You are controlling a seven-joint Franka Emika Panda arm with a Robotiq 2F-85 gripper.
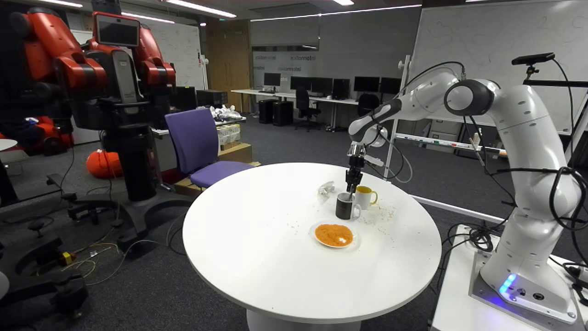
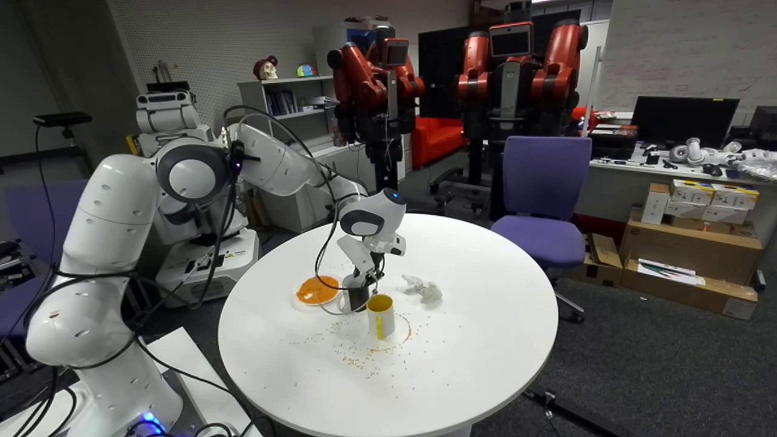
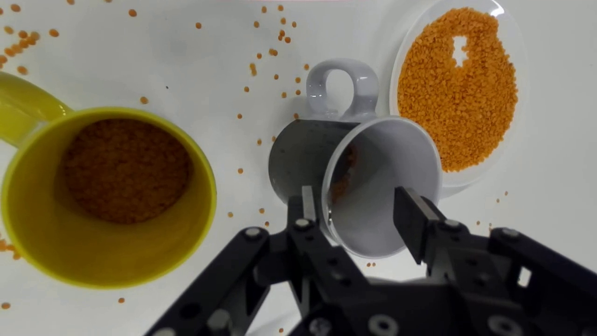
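A dark mug with a pale inside and handle (image 3: 386, 168) stands upright on the round table, with some orange grains inside. Over its mouth in the wrist view, my gripper has its fingers apart: one fingertip overlaps the near wall, the other lies across the opening. Whether either touches the rim cannot be told. In exterior view 1 the gripper (image 1: 351, 189) points down at the dark mug (image 1: 344, 208); a thin shiny strip shows at its rim, too small to identify. A white mug with a yellow inside (image 3: 128, 246), holding orange grains, is beside it.
A white plate (image 3: 398, 73) of orange grains lies close to the dark mug's other side. Crumpled clear plastic (image 2: 424, 290) rests nearby. Loose grains (image 2: 357, 358) are scattered around the mugs. Much of the white table (image 1: 248, 231) is bare.
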